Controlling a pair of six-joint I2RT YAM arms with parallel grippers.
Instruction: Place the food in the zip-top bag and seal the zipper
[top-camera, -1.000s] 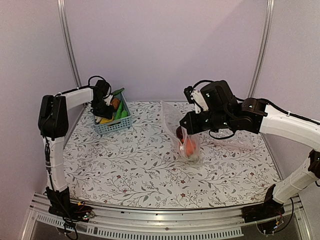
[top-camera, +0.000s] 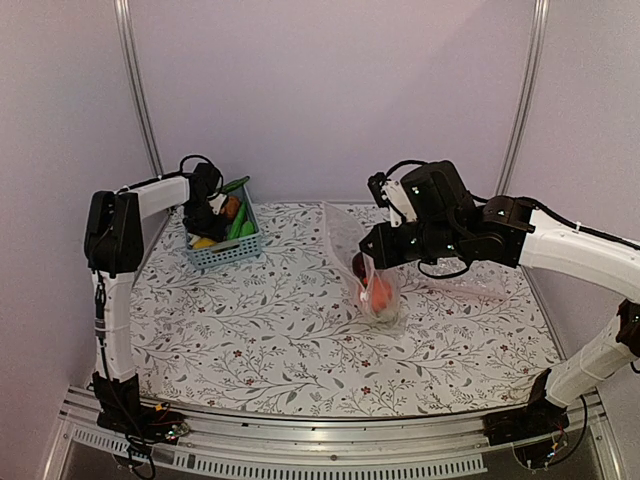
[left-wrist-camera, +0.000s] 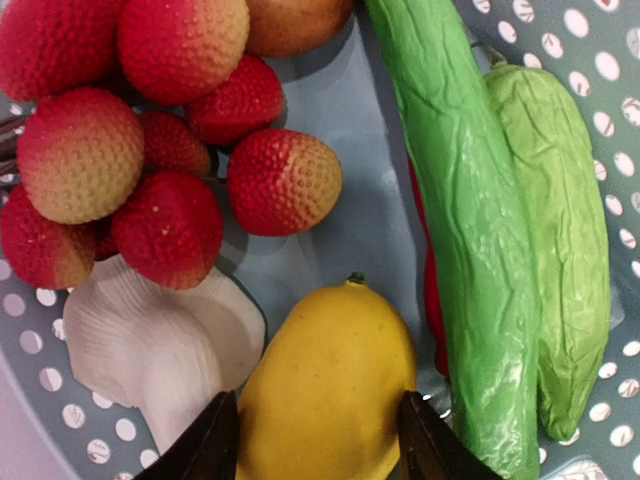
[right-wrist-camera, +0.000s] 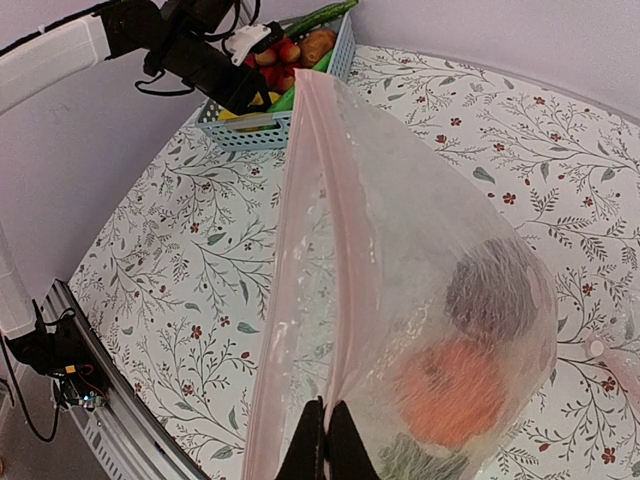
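Note:
A yellow mango-like fruit (left-wrist-camera: 330, 380) lies in the blue basket (top-camera: 222, 256) at the far left. My left gripper reaches down into the basket, its fingers parted on either side of this fruit; whether both press on it is hard to tell. The clear zip bag (right-wrist-camera: 420, 230) stands on the table right of centre, its pinkish zipper strip (right-wrist-camera: 345, 220) running up along the mouth. My right gripper is shut on the bag's edge. Through the film show an orange-red item (right-wrist-camera: 455, 390), a dark round one (right-wrist-camera: 490, 285) and something greenish (right-wrist-camera: 420, 458).
Around the yellow fruit lie red lychees (left-wrist-camera: 178, 45), a white garlic bulb (left-wrist-camera: 165, 340), a long green cucumber (left-wrist-camera: 465, 230) and a pale green vegetable (left-wrist-camera: 560, 200). Another clear bag (top-camera: 470, 283) lies flat at right. Table between basket and standing bag is clear.
The left arm has shifted slightly right and down over the basket. The basket has moved very little, and the right arm and bag stay put.

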